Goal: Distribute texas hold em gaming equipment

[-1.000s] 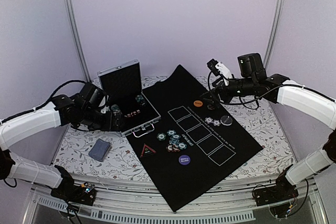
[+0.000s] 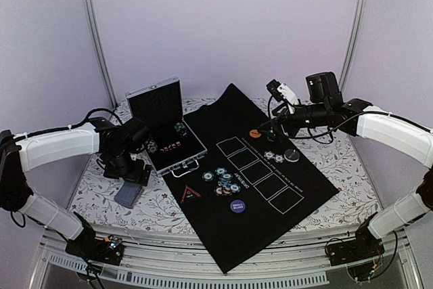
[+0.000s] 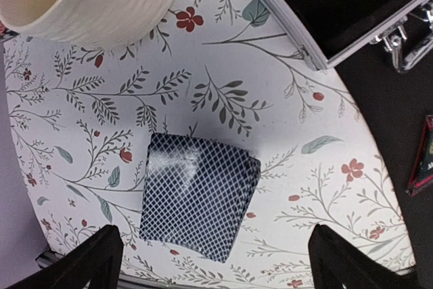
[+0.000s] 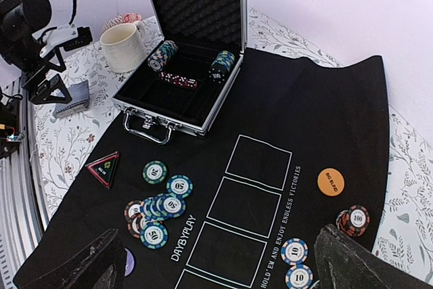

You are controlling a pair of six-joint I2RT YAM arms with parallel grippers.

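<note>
My left gripper is open above a patterned card deck (image 3: 196, 194) lying on the floral table, left of the black mat. The open silver case (image 4: 183, 106) holds chip rows (image 4: 222, 65) and red dice (image 4: 177, 79). Loose chips (image 4: 154, 235), a triangle marker (image 4: 103, 170) and an orange big blind button (image 4: 330, 182) lie on the mat; a purple small blind button (image 2: 237, 206) is near its front. My right gripper hangs open over the mat's right side, above stacked chips (image 4: 355, 221).
A white mug (image 4: 122, 52) stands left of the case. The mat (image 4: 318, 106) has printed card boxes in its middle and free room at the back and front.
My left gripper has moved from beside the case toward the front, over the deck. The right arm is nearly unchanged.
</note>
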